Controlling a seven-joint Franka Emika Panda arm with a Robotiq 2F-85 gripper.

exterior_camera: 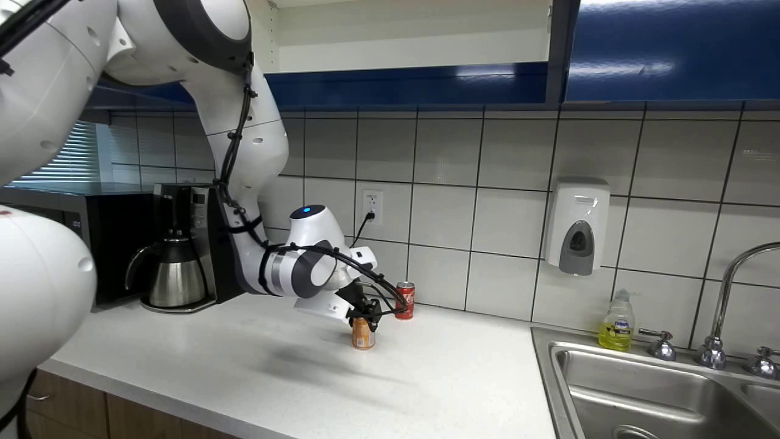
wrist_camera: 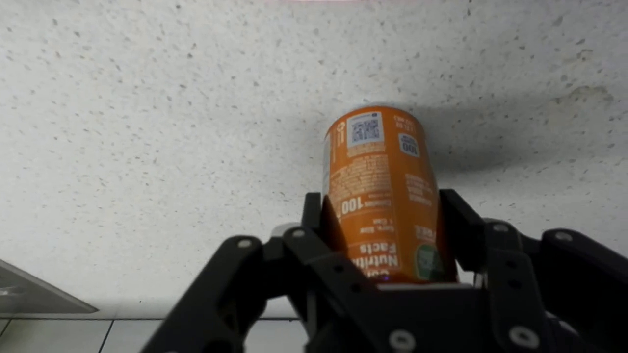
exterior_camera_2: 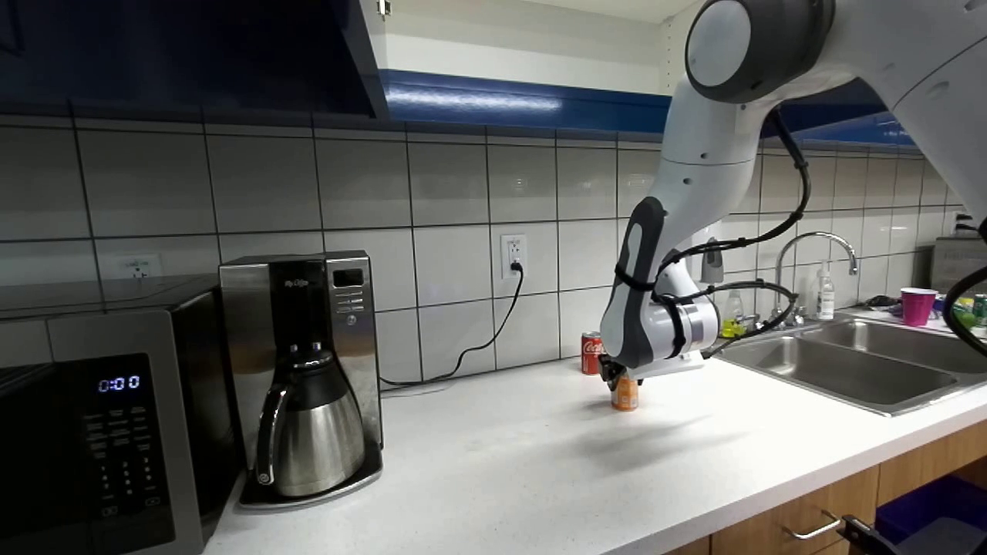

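In the wrist view an orange can (wrist_camera: 382,194) with a printed label stands between the black fingers of my gripper. Both pads press against its sides, so the gripper is shut on it. From the outside, the orange can (exterior_camera: 363,335) looks upright at the level of the white counter, its upper part covered by the gripper (exterior_camera: 365,314). Whether its base touches the counter is hard to tell. Behind it, close to the tiled wall, a red can (exterior_camera: 405,300) stands upright; the other exterior view shows this red can (exterior_camera_2: 591,353) left of the arm.
A coffee maker (exterior_camera_2: 302,379) and a microwave (exterior_camera_2: 102,416) occupy the left end of the counter. On the right lie the steel sink (exterior_camera: 658,380) and a bottle of yellow soap (exterior_camera: 618,322). An open cabinet (exterior_camera: 409,36) hangs above. Much of the front counter is clear.
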